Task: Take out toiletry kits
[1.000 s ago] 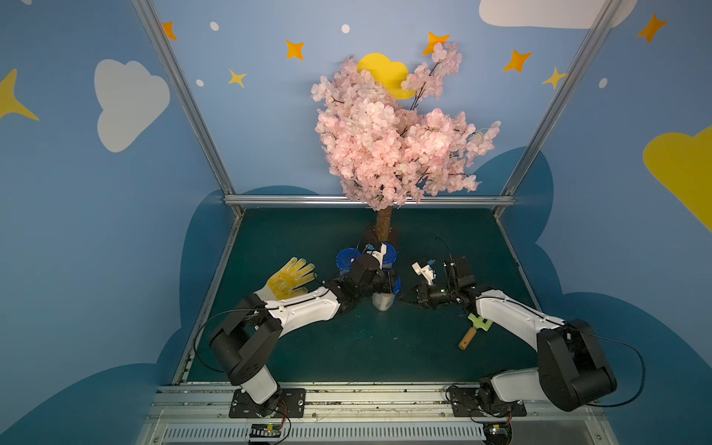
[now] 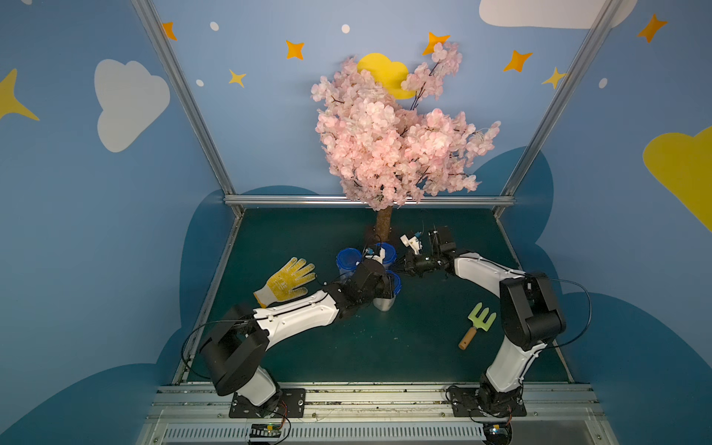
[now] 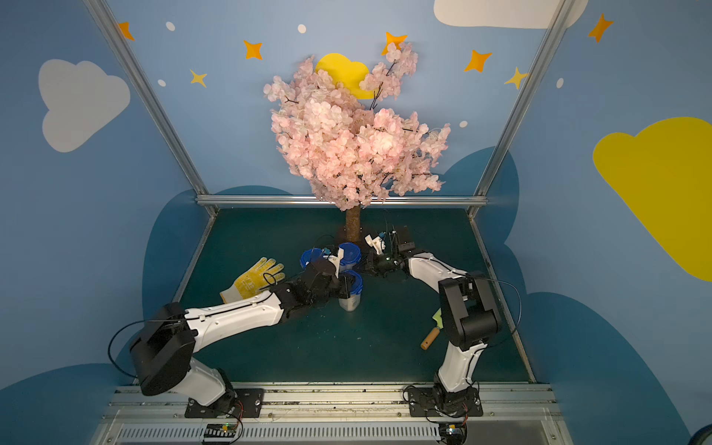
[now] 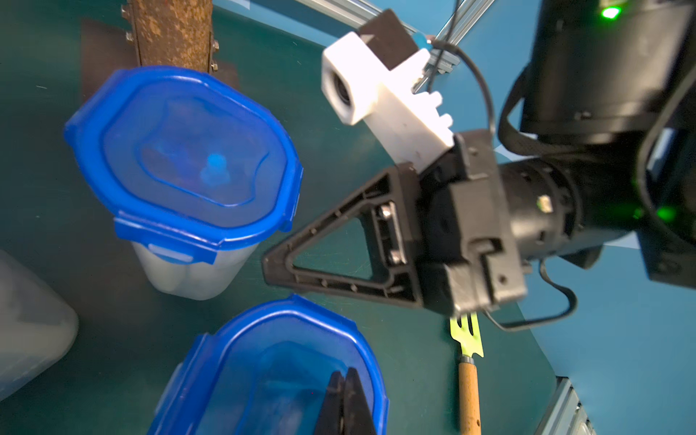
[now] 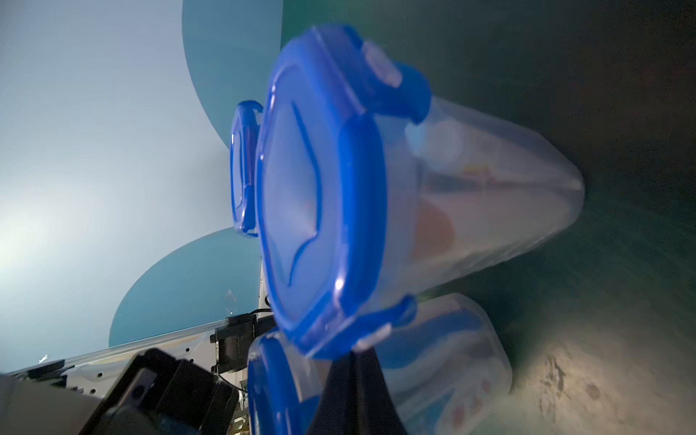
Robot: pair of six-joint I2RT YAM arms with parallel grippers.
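Three clear containers with blue lids cluster by the tree's foot: a left one [image 2: 348, 259], a back one [image 2: 385, 251] and a front one [image 2: 384, 304]. All lids look closed, and faint shapes show through the walls. My left gripper is shut, its tips over the front container's lid [image 4: 290, 362], nothing seen between them. To the right of the group, my right gripper is shut, its tips close to the lid edge of a container [image 5: 319, 188]; whether they touch, I cannot tell.
A tree trunk [image 2: 382, 222] rises behind the containers, pink blossoms [image 2: 393, 141] above. At left lies a yellow glove [image 2: 285, 282]; at right, a green hand fork [image 2: 478, 322]. Open green floor lies in front.
My right gripper has moved back and slightly left, away from the front container's side toward the back one. The left arm has shifted only slightly. The containers look unmoved.
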